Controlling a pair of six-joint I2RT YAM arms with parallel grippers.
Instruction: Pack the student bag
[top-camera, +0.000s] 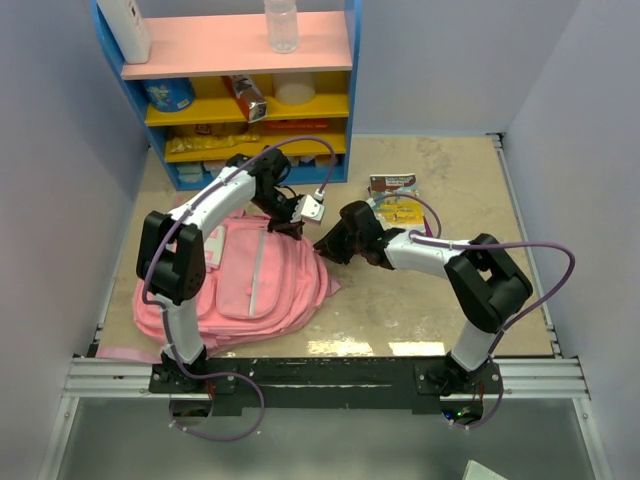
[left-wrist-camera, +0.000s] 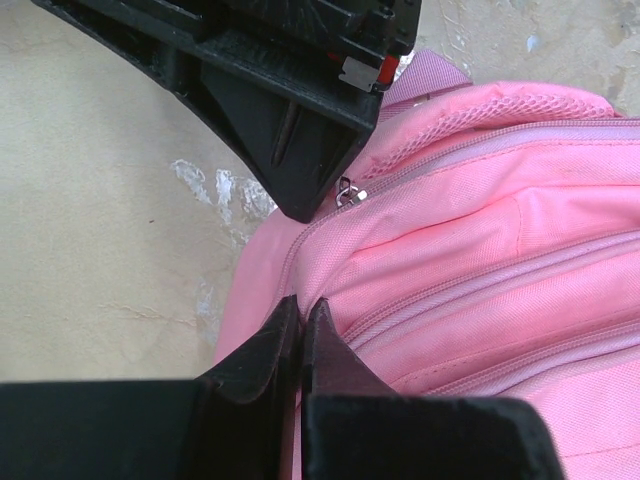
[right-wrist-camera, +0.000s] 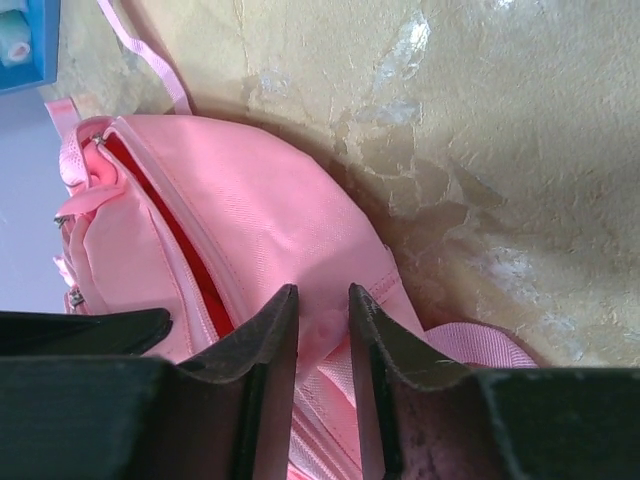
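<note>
The pink bag (top-camera: 235, 270) lies on the left of the table, its zipped opening showing a red lining (right-wrist-camera: 160, 185) in the right wrist view. My left gripper is shut on a fold of the bag's edge, near a zipper pull (left-wrist-camera: 348, 192). At the bag's right edge, my right gripper stands part open, its fingertips close together with pink fabric showing in the narrow gap. Whether both fingers touch that fabric cannot be told. Part of the bag's top is hidden under the left arm in the top view.
Behind the bag stands a blue shelf (top-camera: 354, 60) holding several items. Books (top-camera: 398, 208) lie on the table beyond the right gripper. Bare table (top-camera: 420, 310) extends to the right of the bag.
</note>
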